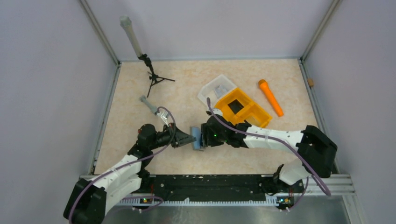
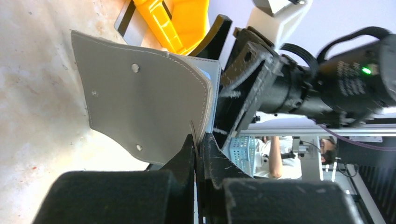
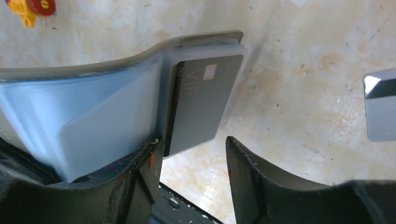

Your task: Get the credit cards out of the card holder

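Observation:
The grey card holder [image 2: 135, 93] is spread open between my two arms. My left gripper is shut on the edge of its cover in the left wrist view. In the right wrist view, clear bluish sleeves [image 3: 102, 107] fan out, and a dark grey VIP card [image 3: 201, 98] sits in one of them. My right gripper is open around that card's lower part. Its left fingertip lies close to the card's lower left corner, the right one is apart. A silver card with a black stripe [image 3: 380, 107] lies on the table.
An orange tray [image 1: 254, 114] with a dark card [image 1: 235, 106] in it joins a clear white tray [image 1: 215, 87] behind the right gripper. Farther right lies an orange microphone [image 1: 271, 97]. A small black tripod [image 1: 153, 79] stands at back left.

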